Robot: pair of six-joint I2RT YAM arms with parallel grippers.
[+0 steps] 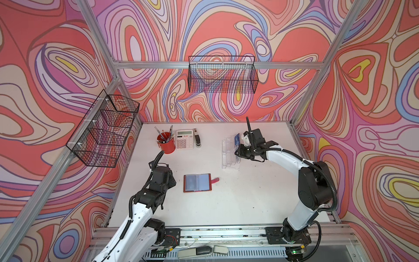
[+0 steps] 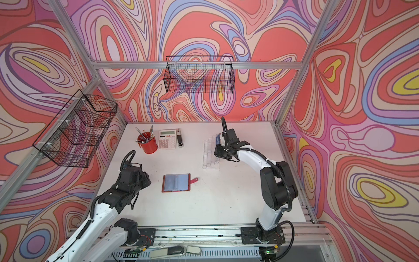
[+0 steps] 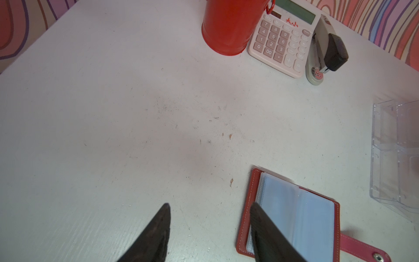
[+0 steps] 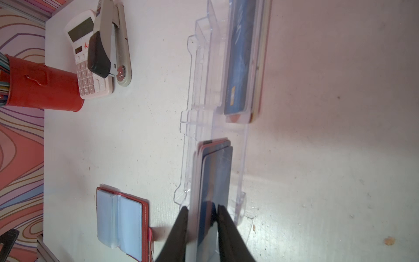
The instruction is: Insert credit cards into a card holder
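The clear acrylic stand [image 4: 190, 131] holds blue cards [image 4: 238, 56] in its back compartment and a stack of cards [image 4: 214, 174] in the front one. My right gripper is at that front stack, fingertips around or against it; whether it grips is unclear. The open red card holder [image 1: 197, 182] with clear sleeves lies flat left of the stand, its strap pointing right. My left gripper hangs over the table left of the holder, open and empty.
A red pen cup [image 1: 165, 144], calculator [image 1: 184, 139] and stapler [image 1: 197, 138] stand at the back left. Wire baskets [image 1: 222, 78] hang on the frame. The table's middle front and right front are clear.
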